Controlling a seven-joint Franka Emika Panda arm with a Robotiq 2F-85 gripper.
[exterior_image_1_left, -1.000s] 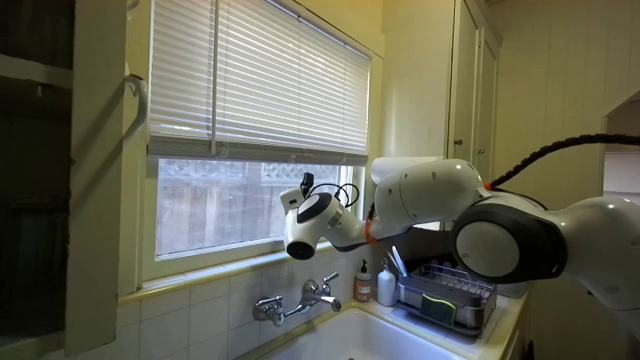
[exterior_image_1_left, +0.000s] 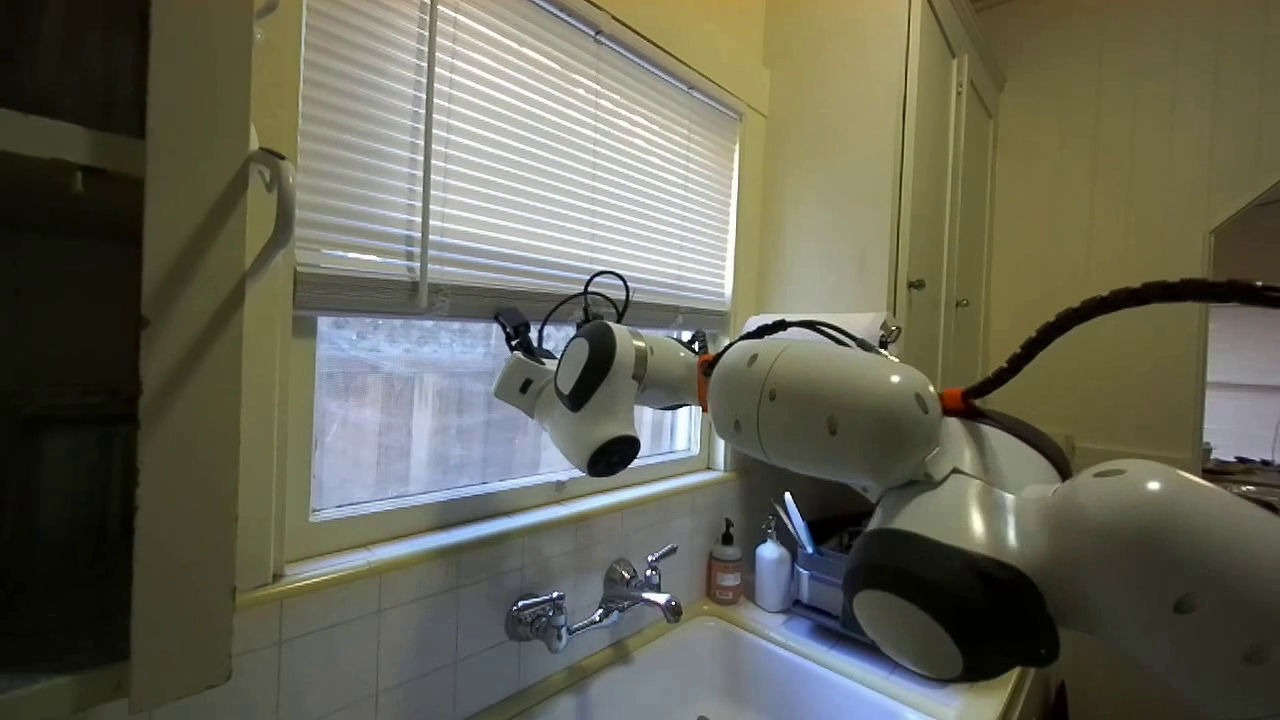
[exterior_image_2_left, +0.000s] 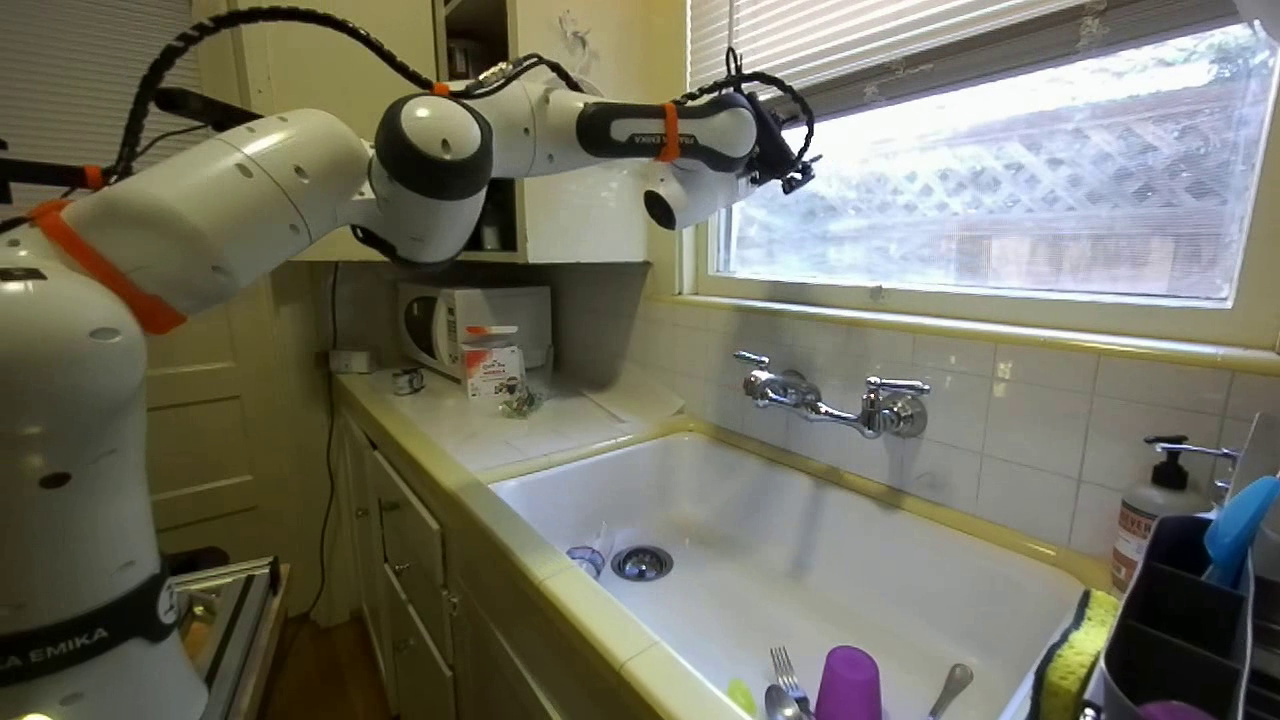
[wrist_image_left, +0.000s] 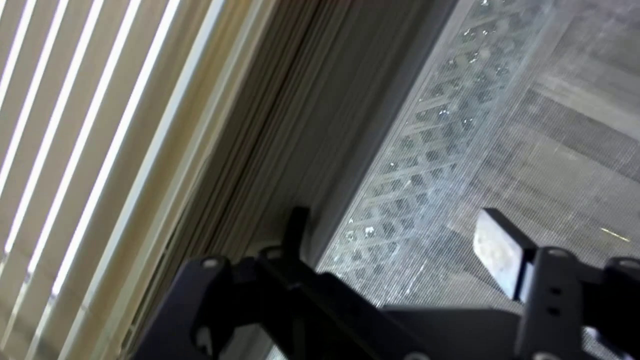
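Note:
My gripper is open, its fingers wide apart in the wrist view. The left finger (wrist_image_left: 294, 234) overlaps the lower edge of the blind's thick bottom rail (wrist_image_left: 300, 126); whether it touches the rail I cannot tell. The pale pad (wrist_image_left: 496, 247) of the other finger shows against the window glass (wrist_image_left: 432, 180). White slats of the blind (exterior_image_1_left: 516, 156) cover the upper window in exterior view 1, with the arm's hand (exterior_image_1_left: 524, 382) just below the rail. Both exterior views show the fingers near the blind's bottom rail.
Under the window are a wall faucet (exterior_image_1_left: 624, 588) and a white sink (exterior_image_2_left: 744, 528); a purple cup (exterior_image_2_left: 849, 684) and cutlery lie in the sink. Soap bottles (exterior_image_1_left: 726, 570) stand at its corner. An open cabinet door (exterior_image_1_left: 192, 360) juts in at left.
Over the last second the arm has risen and reached left across the window. The hand has gone from low by the sill up to near the blind's bottom rail.

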